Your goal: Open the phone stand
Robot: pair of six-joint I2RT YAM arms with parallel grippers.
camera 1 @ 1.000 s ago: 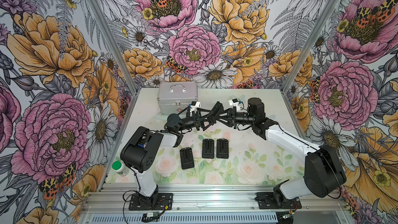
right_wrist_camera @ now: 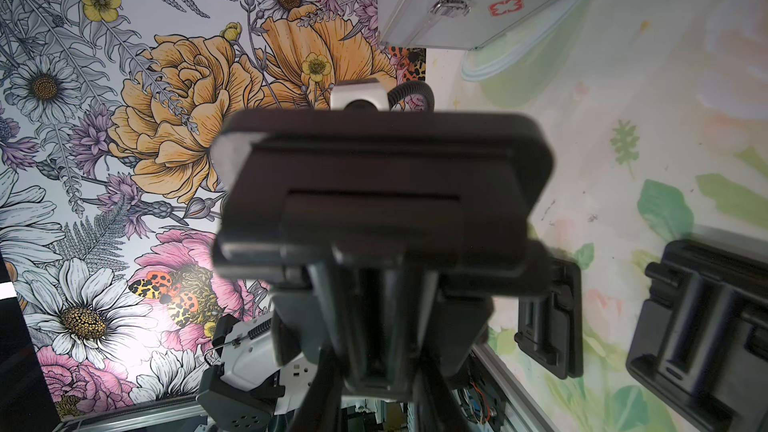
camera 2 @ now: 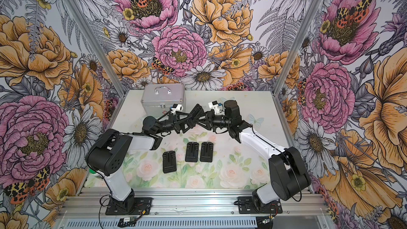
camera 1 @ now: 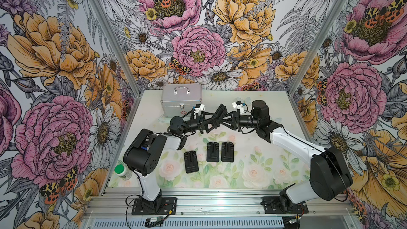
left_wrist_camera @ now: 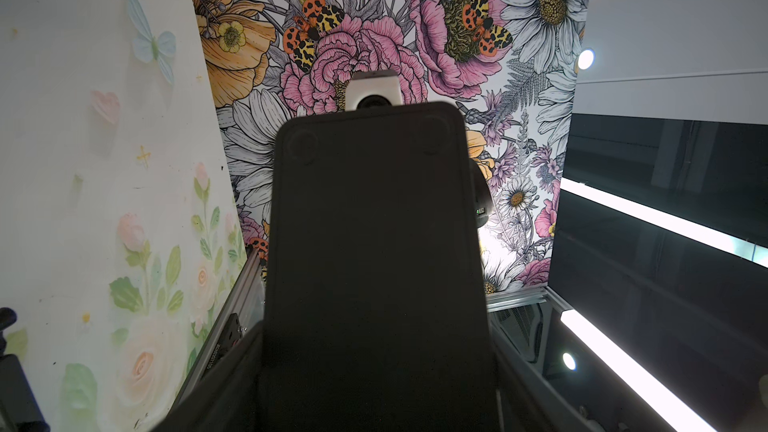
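Observation:
A black phone stand (camera 1: 219, 116) is held in the air above the middle of the table, its plate tilted. My left gripper (camera 1: 211, 123) is shut on it. In the left wrist view the flat back of the stand (left_wrist_camera: 372, 256) hides most of the gripper. My right gripper (camera 1: 223, 120) meets the stand from the right. Up close in the right wrist view, the stand's wide end (right_wrist_camera: 376, 224) faces me, and its stem runs down between the fingers of my right gripper. Whether those fingers press on the stem cannot be told.
Three more black phone stands lie folded on the table: a left one (camera 1: 191, 161), a middle one (camera 1: 212, 151) and a right one (camera 1: 227, 151). A silver case (camera 1: 182, 99) stands at the back left. A green-capped bottle (camera 1: 121, 171) is at the front left. The right side is clear.
My right gripper has shifted slightly left and closer to the held stand. The stand's tilt looks slightly changed. The left arm and the stands on the table look still.

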